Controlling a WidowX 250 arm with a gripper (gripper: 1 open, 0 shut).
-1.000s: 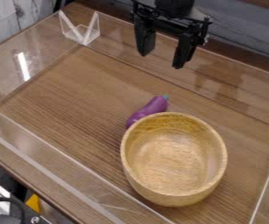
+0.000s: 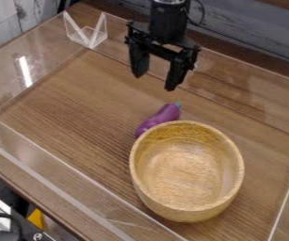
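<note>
My black gripper (image 2: 163,62) hangs over the back middle of the wooden table, open, its two dark fingers apart. A purple eggplant (image 2: 158,120) lies in the middle of the table, in front of the gripper and apart from it, just behind a large tan bowl (image 2: 187,198), which fills the lower middle right of the view.
A clear plastic corner piece stands at the back left. A dark cable or object (image 2: 2,226) is at the lower left corner. The table is clear on the left and right, with walls along the back.
My gripper has moved left and a little toward the front from the back right. The eggplant and bowl have not moved.
</note>
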